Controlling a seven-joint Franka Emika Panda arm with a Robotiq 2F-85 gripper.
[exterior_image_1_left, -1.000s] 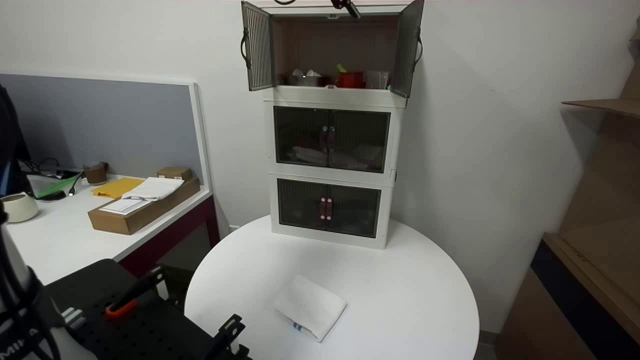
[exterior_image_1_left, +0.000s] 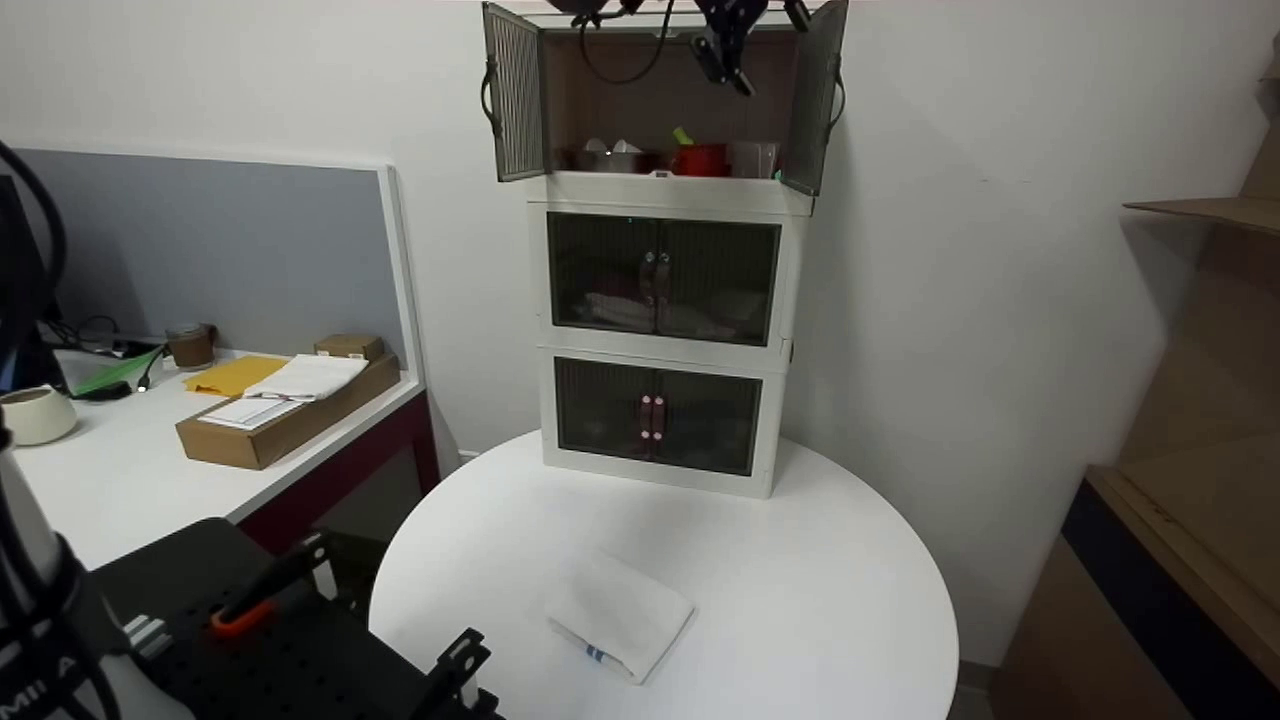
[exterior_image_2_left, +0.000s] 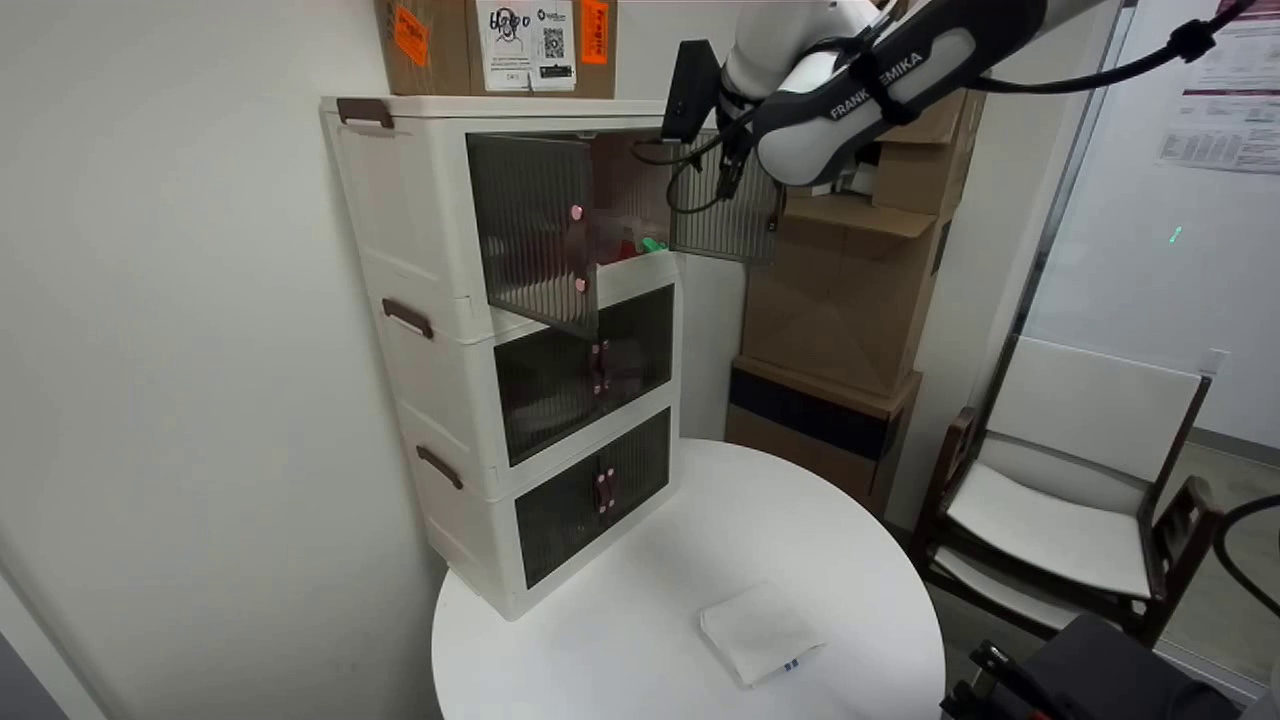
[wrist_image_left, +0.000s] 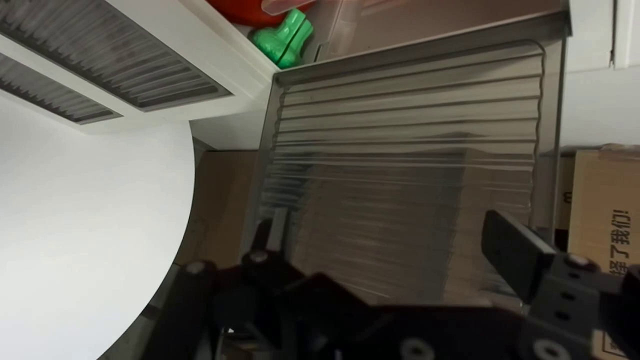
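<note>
Both doors of the top cabinet compartment stand open, the left door (exterior_image_1_left: 517, 96) and the right door (exterior_image_1_left: 818, 102) swung outward. In the wrist view my gripper is open, its fingers wide apart. The ribbed right door (wrist_image_left: 408, 126) fills the view beyond and between them; whether a finger touches it, I cannot tell. Inside the compartment sit a metal pot (exterior_image_1_left: 618, 161), a red pot (exterior_image_1_left: 702, 160) and a clear container (exterior_image_1_left: 753, 160). A green object (wrist_image_left: 285, 39) lies close to that door's hinge side. On the round table rests a folded white cloth (exterior_image_1_left: 621, 614).
Below, the middle doors (exterior_image_1_left: 660, 278) and bottom doors (exterior_image_1_left: 657, 414) are closed. Cardboard boxes (exterior_image_2_left: 828, 288) stand beyond the cabinet's right side, and another box (exterior_image_2_left: 498, 48) sits on its top. Most of the round table (exterior_image_1_left: 828, 576) is bare.
The gripper has come lower into exterior view 1 and now hangs before the upper right of the open compartment. Doors, pots and cloth look unmoved.
</note>
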